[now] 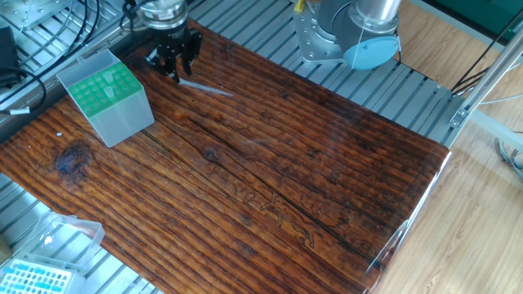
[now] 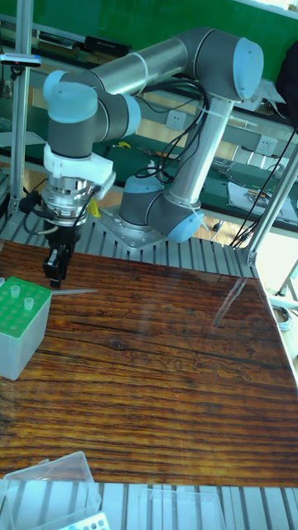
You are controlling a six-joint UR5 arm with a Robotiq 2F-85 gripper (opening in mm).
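Note:
A clear, slender pipette tip (image 1: 211,89) lies on the brown wooden board (image 1: 270,163). Its wide end is right by my black gripper (image 1: 177,75), whose fingers come down close to the board there. Whether they touch the tip or stand around it cannot be told. In the other exterior view, my gripper (image 2: 56,277) points downward just left of the pipette tip (image 2: 78,291), and the gap between its fingers does not show clearly. A frosted box (image 1: 127,120) with a green perforated top (image 1: 94,88) stands left of the gripper; a couple of clear tips rise from its holes.
At the lower left sit an open clear lid (image 1: 69,237) and a white rack with blue pieces (image 1: 33,280), off the board. The robot's base (image 1: 315,37) stands on slatted metal behind the board. The board's middle and right are bare.

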